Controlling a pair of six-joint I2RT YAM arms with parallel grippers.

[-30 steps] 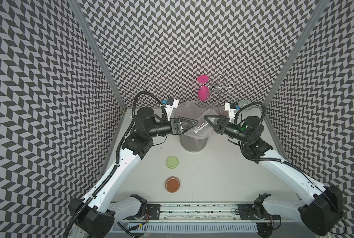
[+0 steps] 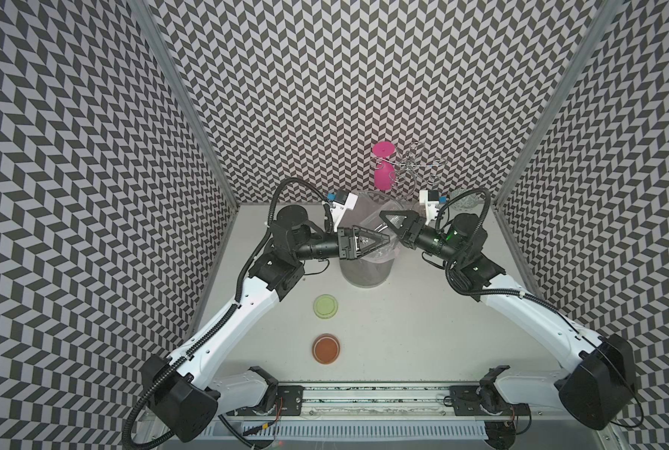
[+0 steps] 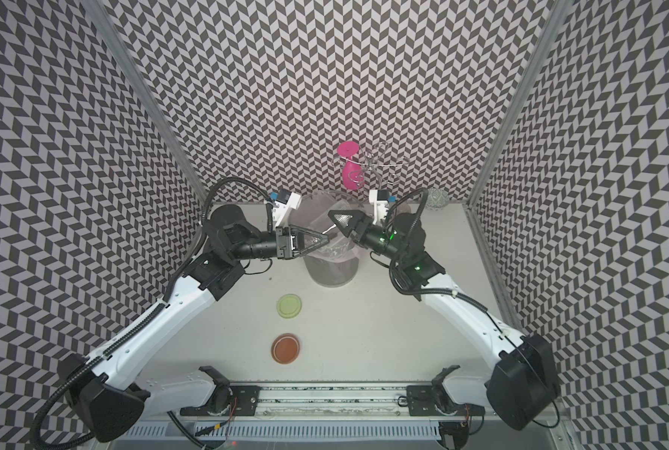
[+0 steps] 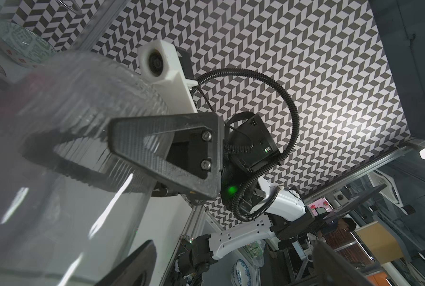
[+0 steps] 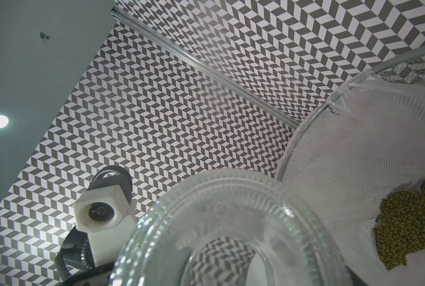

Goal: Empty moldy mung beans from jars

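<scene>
A clear ribbed jar (image 5: pixel 222 200) is tilted between my two grippers over the lined bin (image 2: pixel 360 273); it fills much of the left wrist view and the lower right wrist view. My left gripper (image 2: pixel 375 240) is at its lower left side, fingers apart. My right gripper (image 3: pixel 342 221) is at its upper right end; whether its fingers close on the jar is hard to tell. Mung beans (image 5: pixel 405 224) lie in a pale mesh-like liner inside the bin.
A green lid (image 2: pixel 325 306) and a brown lid (image 2: pixel 325 348) lie on the front left of the table. A pink object (image 2: pixel 384 174) and a wire rack stand behind the bin. The front right of the table is clear.
My left gripper has moved right, further over the bin toward the jar. My right gripper has moved back a little and shifted left, closer to the left one.
</scene>
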